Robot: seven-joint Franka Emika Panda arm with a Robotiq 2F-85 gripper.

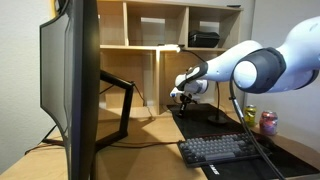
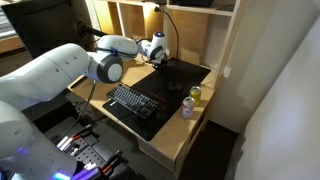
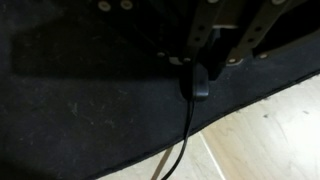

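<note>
In the wrist view, my gripper reaches down from the top edge, shut on a small black object (image 3: pixel 201 84) at its fingertips. A thin black cable (image 3: pixel 187 130) runs from that object over the edge of the dark desk mat (image 3: pixel 90 110). Most of the object is hidden by the gripper or blends into the mat, so its full shape cannot be made out. From outside, the gripper (image 1: pixel 184 100) is low over the mat's far end, near the shelf unit; its fingers are too small to read there.
A grey keyboard (image 1: pixel 222 148) lies on the mat closer to the front. Two cans (image 1: pixel 268 122) stand at the right edge. A large black monitor (image 1: pixel 75 90) rises on the left, and the wooden shelf (image 1: pixel 145 48) holds a black case (image 1: pixel 204 39). Wooden desk (image 1: pixel 150 130) lies between monitor and mat, with a black cable across it.
</note>
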